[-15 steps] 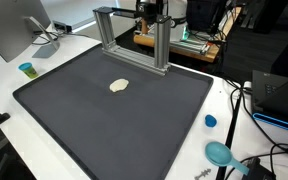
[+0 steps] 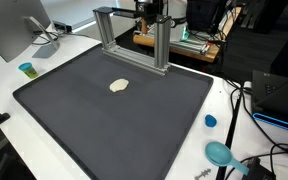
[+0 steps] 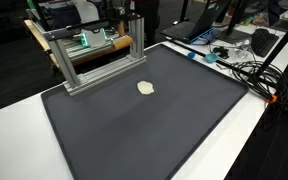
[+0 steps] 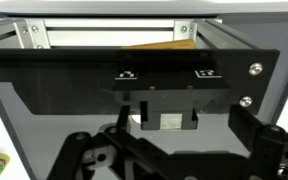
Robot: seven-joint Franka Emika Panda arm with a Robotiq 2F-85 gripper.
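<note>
A flat cream-coloured piece (image 2: pixel 119 85) with an uneven round outline lies on the dark grey mat (image 2: pixel 94 125), towards the metal frame; the same cream piece (image 3: pixel 145 88) shows clear of everything in exterior view 2. My gripper is open in the wrist view, its dark fingers spread to either side of a black block with a silver face. I cannot tell whether the fingers touch that block. In the wrist view the mat is largely hidden by a black bar and the gripper. Both exterior views leave the fingertips unclear.
An aluminium frame (image 3: pixel 94 73) stands along one mat edge. A colourful cup (image 2: pixel 27 70) stands on the white table at the left. A turquoise round object (image 2: pixel 222 155) and a small blue one (image 2: pixel 210 121) lie off the mat, near cables. Most of the mat is bare.
</note>
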